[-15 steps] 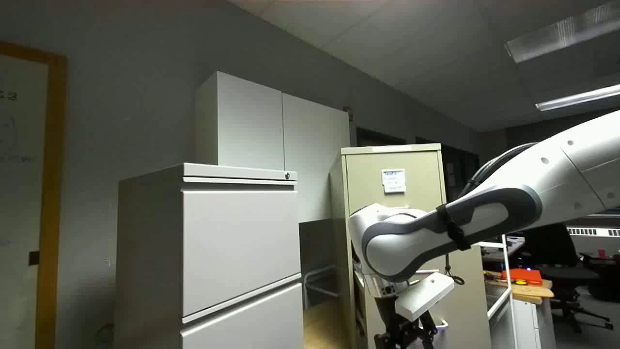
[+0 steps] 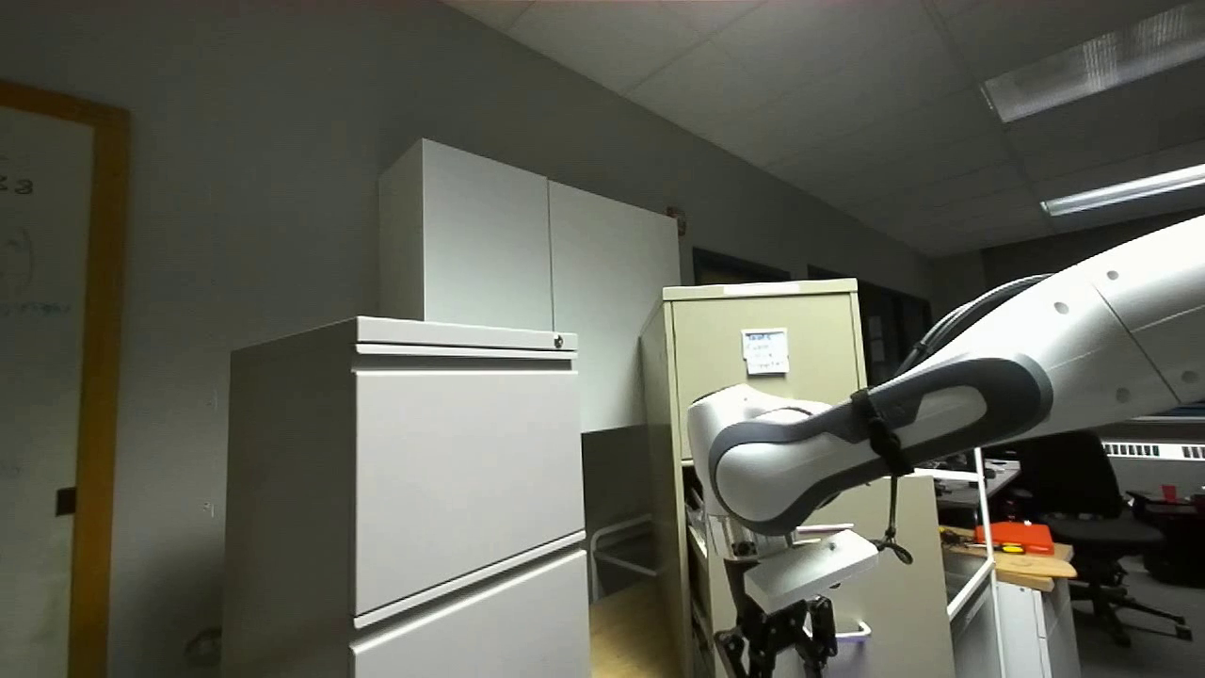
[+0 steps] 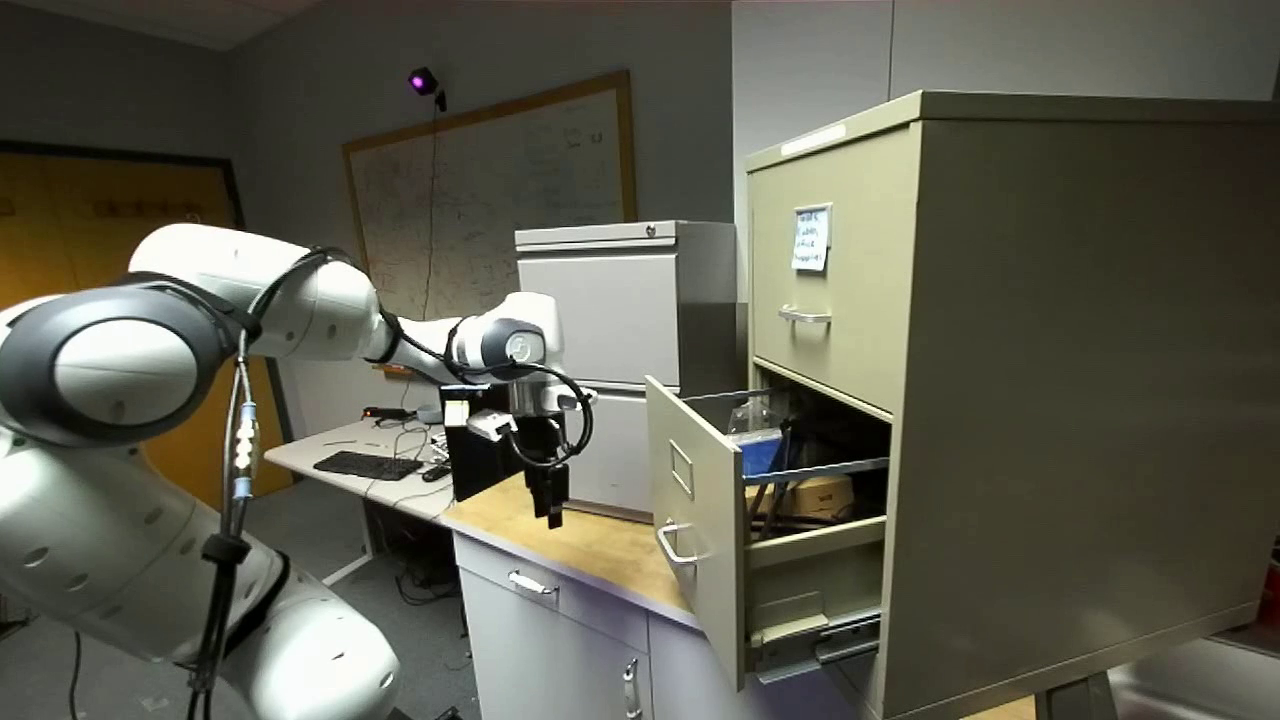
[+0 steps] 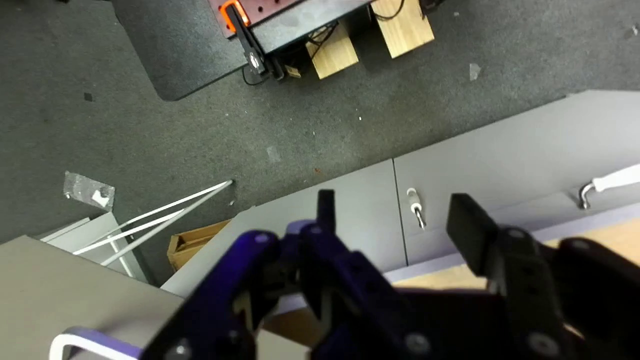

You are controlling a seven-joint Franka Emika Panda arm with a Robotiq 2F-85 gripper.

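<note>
My gripper [image 3: 548, 494] points down near the front edge of the wooden countertop [image 3: 564, 540], to the left of the pulled-out drawer [image 3: 708, 516] of the beige filing cabinet [image 3: 828, 276]. In the wrist view its dark fingers [image 4: 327, 211] stand apart, and nothing is visible between them. The drawer handle [image 3: 675, 544] is some way off from the fingers; in the wrist view a white handle [image 4: 90, 343] shows at the bottom left. Inside the drawer are a blue item [image 3: 758, 454] and other things, partly hidden by the drawer front.
A grey filing cabinet [image 3: 600, 314] stands behind my hand. Below the countertop are grey cabinet doors [image 4: 348, 213] with handles. A desk [image 3: 314, 450] with a keyboard [image 3: 368, 464] lies to the left. Open floor [image 4: 336, 132] shows in front of the doors.
In exterior view 1, my wrist has shifted slightly up and to the right, and the hand's tilt has changed. The cabinets have not moved.
</note>
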